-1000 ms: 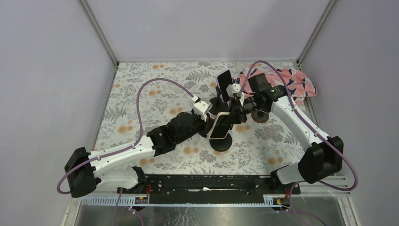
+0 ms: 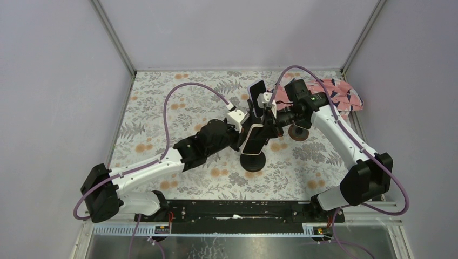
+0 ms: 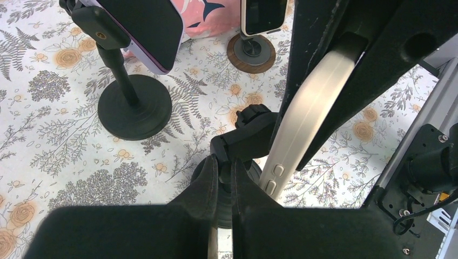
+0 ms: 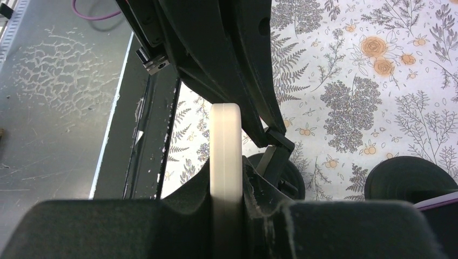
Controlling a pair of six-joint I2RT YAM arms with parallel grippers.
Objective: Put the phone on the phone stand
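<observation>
A white-edged phone (image 2: 253, 140) is held above the front black stand (image 2: 253, 162) by my right gripper (image 2: 270, 127), shut on it; in the right wrist view the phone (image 4: 225, 151) stands edge-on between the fingers. My left gripper (image 2: 238, 135) is at the stand's upper part, beside the phone. In the left wrist view its fingertips (image 3: 226, 175) are close together at the stand's holder (image 3: 246, 135); whether they grip it is unclear. The phone's lower end is partly hidden behind that gripper.
A second black stand (image 3: 135, 110) with a purple-edged phone (image 2: 257, 94) stands behind. A smaller stand on a wooden base (image 2: 298, 134) holds another phone at right. A pink patterned cloth (image 2: 345, 97) lies at back right. The table's left half is clear.
Both grippers and the white phone have moved slightly toward the back of the table; the left gripper has also moved a little to the right.
</observation>
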